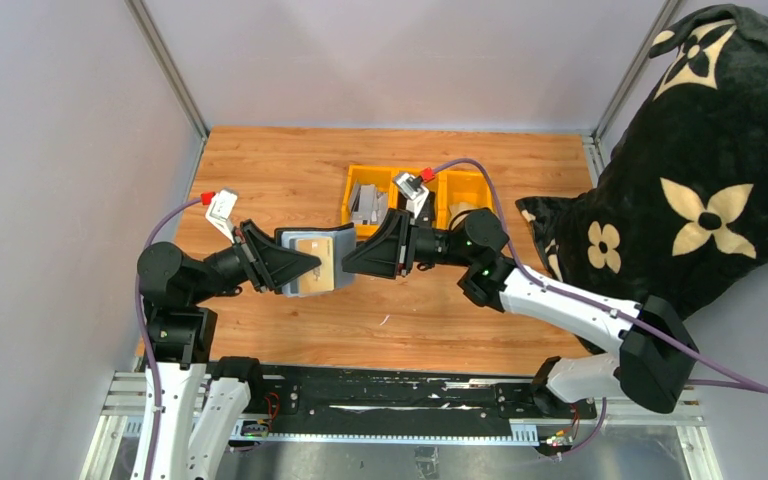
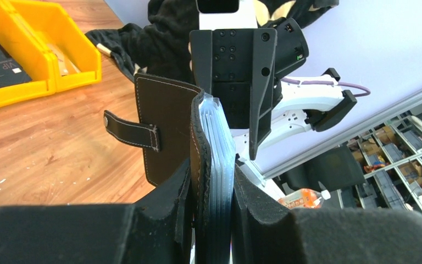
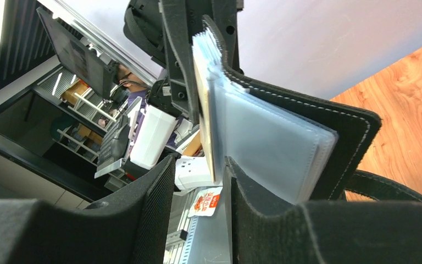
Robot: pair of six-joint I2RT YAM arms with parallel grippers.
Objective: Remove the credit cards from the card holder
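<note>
The card holder, with a dark leather cover (image 2: 167, 121) and clear sleeves (image 3: 272, 146), hangs upright above the table, its cover spread open. My left gripper (image 1: 314, 264) is shut on it, pinching cover and sleeves together in the left wrist view. A gold card (image 1: 318, 283) lies at the front sleeve, partly covered by the left fingers. At the holder's right edge, my right gripper (image 1: 348, 264) is open. From the right wrist, the gold card's edge (image 3: 204, 110) lines up with the gap between its fingers; whether they touch it I cannot tell.
Behind the arms a yellow bin (image 1: 468, 186) has compartments holding grey pieces (image 1: 368, 203) and dark boxes. A dark patterned cushion (image 1: 680, 190) stands at the right. The wooden table's front middle (image 1: 400, 335) is clear.
</note>
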